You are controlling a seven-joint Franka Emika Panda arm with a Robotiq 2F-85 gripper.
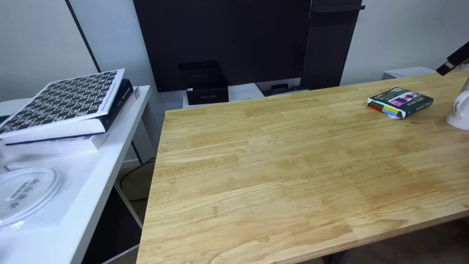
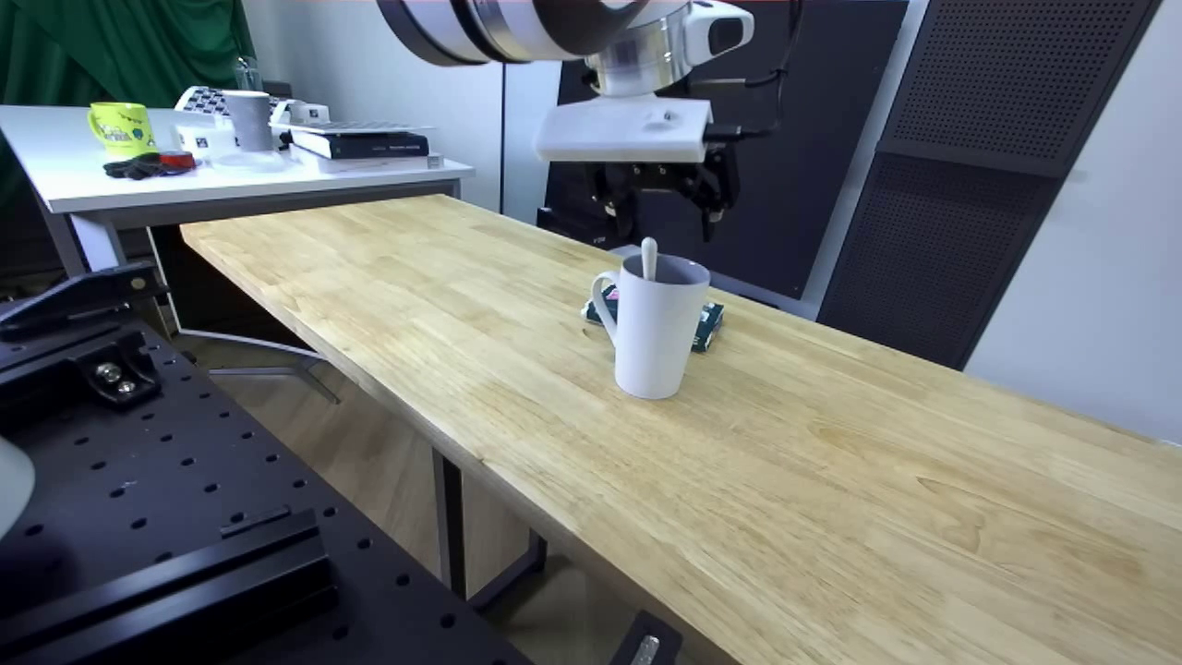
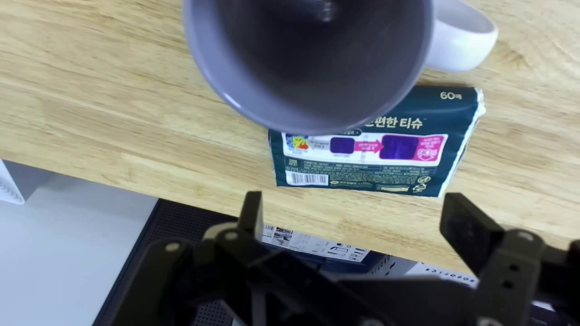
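Note:
A tall white mug (image 2: pixel 656 338) with a grey inside stands upright on the wooden table. A white spoon-like handle (image 2: pixel 649 259) pokes up from its mouth. Above and behind the mug hangs my gripper (image 2: pixel 662 216), its fingers spread and empty. Seen from the wrist, the mug's grey rim (image 3: pixel 239 106) fills the top, clear of my open gripper. Between rim and fingers lies a dark green tissue pack (image 3: pixel 462 119), partly hidden under the mug. Exterior view 1 catches only one finger (image 1: pixel 453 61) and the mug's edge (image 1: pixel 460 112) at the right.
Much of the wooden table (image 1: pixel 263 176) is bare. A white side table (image 2: pixel 366 183) holds books (image 2: pixel 360 144), a yellow mug (image 2: pixel 122 128) and a grey cup (image 2: pixel 249 120). A dark panel (image 1: pixel 228 39) stands behind the table's far edge.

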